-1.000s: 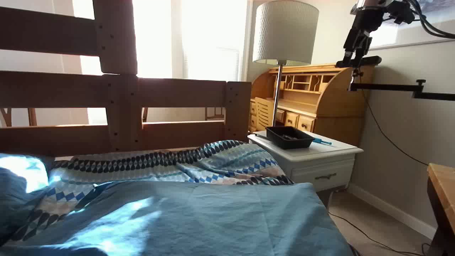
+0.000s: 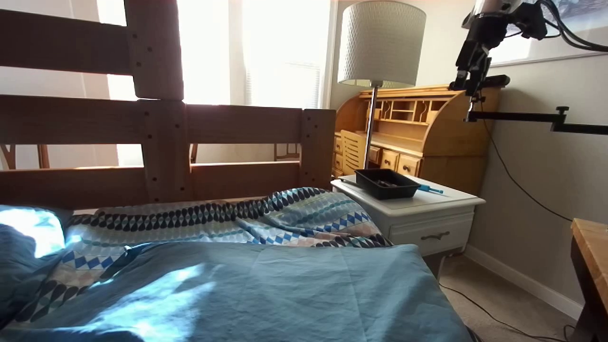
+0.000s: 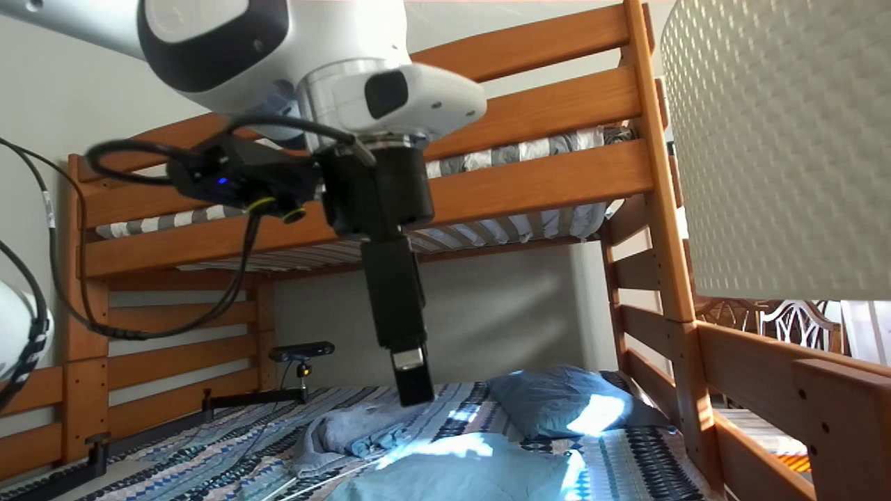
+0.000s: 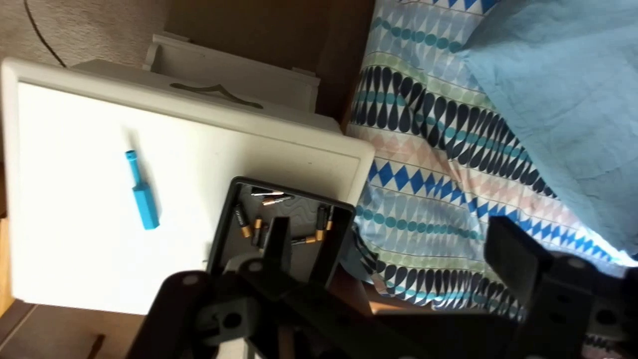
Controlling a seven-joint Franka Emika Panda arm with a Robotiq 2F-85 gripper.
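Observation:
My gripper is open in the wrist view, its two black fingers wide apart with nothing between them. In exterior view 1 the gripper point(image 2: 467, 86) hangs high at the upper right, well above the white nightstand point(image 2: 450, 197). A black tray point(image 4: 238, 184) holding several batteries point(image 4: 242, 219) rests on the nightstand's bed-side end; my left finger partly covers it in the wrist view. Apart from the tray, a blue tool-like object point(image 4: 144, 200) lies on the white top. Seen from the side in exterior view 2, the fingers point(image 3: 413, 380) overlap.
A bed with a patterned sheet point(image 4: 418, 155) and a blue cover point(image 4: 574, 95) adjoins the nightstand. The floor lamp point(image 2: 382, 45) stands behind the tray, near a wooden roll-top desk point(image 2: 450, 131). A black camera arm point(image 2: 524, 117) reaches in below my gripper from the right.
In exterior view 1 my gripper has shifted slightly down and to the left. The tray, the blue object and the bedding have not moved.

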